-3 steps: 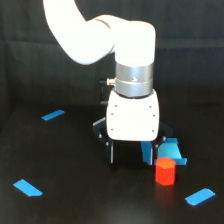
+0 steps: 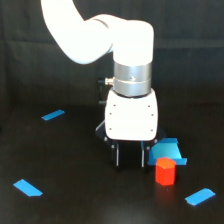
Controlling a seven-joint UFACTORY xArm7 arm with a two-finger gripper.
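My gripper (image 2: 130,156) points down near the middle of the camera view, below the white hand. Its two dark, thin fingers stand apart, and nothing shows between them. To the right of the fingers, a small red block (image 2: 165,172) sits on the dark table, clear of the gripper. Just behind the block is a bright blue thing (image 2: 170,149), partly covered by the hand and the block. Its full shape cannot be made out.
Blue strips mark the dark table: one at the far left (image 2: 53,115), another at the near left (image 2: 27,188), and a third at the near right (image 2: 200,197). The table's left side and front middle are clear.
The gripper's fingers seem a little closer together than a second ago, and the hand has shifted very slightly left. The red block and the blue strips have not moved.
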